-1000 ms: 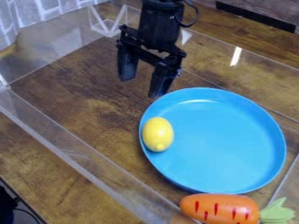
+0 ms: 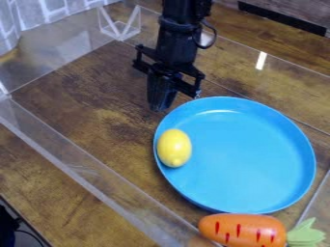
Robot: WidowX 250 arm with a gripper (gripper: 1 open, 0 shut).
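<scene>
The black robot gripper (image 2: 164, 82) hangs at the top middle over the wooden surface, just behind the blue plate (image 2: 245, 154). Its fingertips look close together, with nothing visible between them. A yellow egg-shaped object (image 2: 173, 148) rests on the left part of the plate. An orange toy carrot (image 2: 245, 230) with a green top lies in front of the plate at the bottom right.
Clear plastic walls (image 2: 84, 178) run along the left and front-left of the wooden surface. The left and back right of the surface are bare.
The gripper's fingers have drawn inward and now look narrower than before. The plate, egg-shaped object and carrot have not moved.
</scene>
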